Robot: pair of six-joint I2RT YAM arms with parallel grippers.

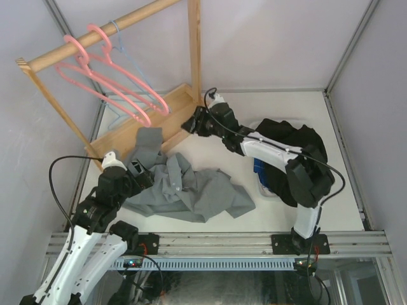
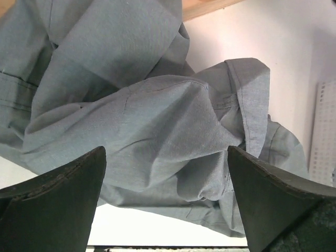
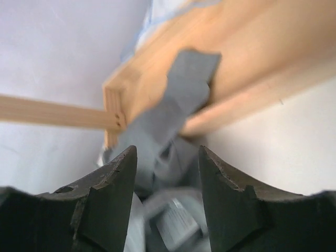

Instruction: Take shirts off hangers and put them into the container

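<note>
The grey shirt (image 1: 200,189) lies crumpled on the table, one end resting on the wooden rack's base. Two pink hangers (image 1: 141,94) and a pale blue hanger (image 1: 135,62) hang from the rail with no cloth on them. My left gripper (image 1: 141,175) is over the shirt's left part. In the left wrist view its fingers stand wide open, and the shirt (image 2: 142,121) spreads beneath them, not gripped. Beside the rack's right post, my right gripper (image 1: 189,124) is raised clear of the shirt. Its fingers (image 3: 123,194) are apart with nothing held between them.
The wooden rack (image 1: 194,44) stands at the back left; its post is close to my right gripper. A black cloth (image 1: 289,143) fills a white perforated basket on the right. The table at the back middle is bare.
</note>
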